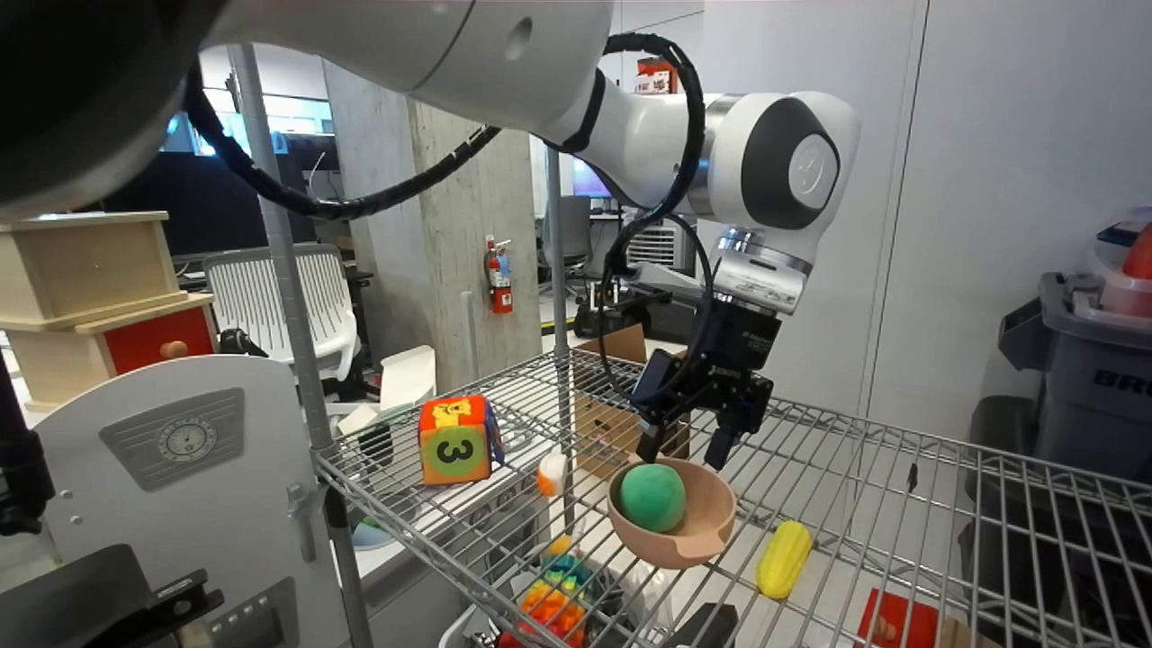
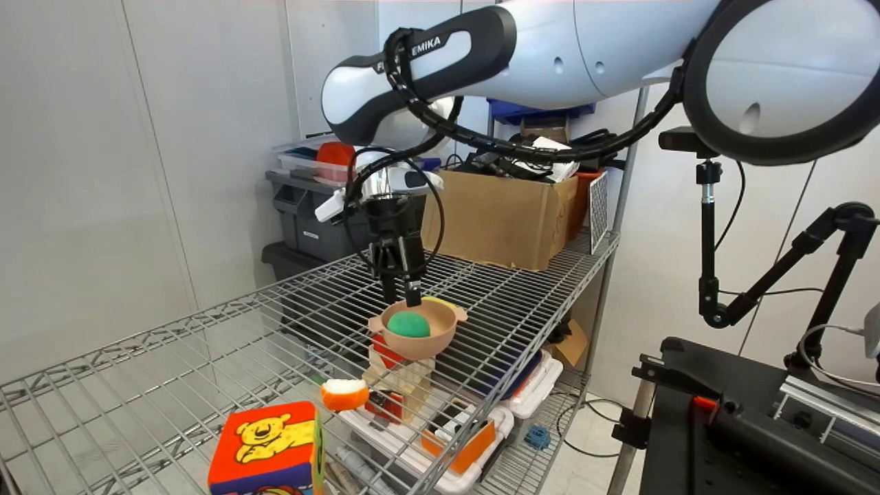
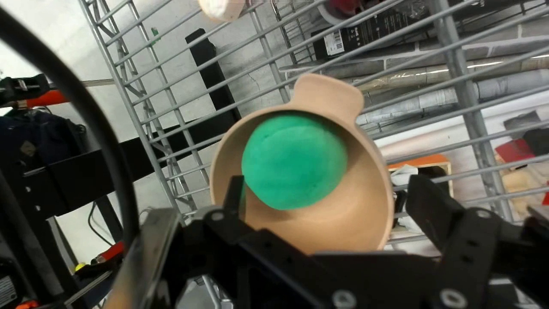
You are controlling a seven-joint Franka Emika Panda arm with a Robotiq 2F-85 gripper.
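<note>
A peach bowl (image 1: 704,508) with side handles is on the wire shelf, with a green ball (image 1: 654,498) inside. In exterior view 1 the bowl sits upright. My gripper (image 1: 683,449) is open at the bowl's far side, fingers pointing down. From the wrist, the ball (image 3: 293,162) fills the upper left of the bowl (image 3: 334,221). One finger (image 3: 235,195) overlaps the bowl's left inner side in that view, while the other finger (image 3: 429,206) appears outside the right rim. Nothing is clamped between them. Whether either finger touches the bowl is unclear.
A yellow object (image 1: 784,560) lies right of the bowl in exterior view 1. To the left are a soft number cube (image 1: 454,439) and an orange-and-white piece (image 1: 552,473). A large cardboard box (image 2: 487,216) stands at one shelf end. Bare wire surrounds the bowl.
</note>
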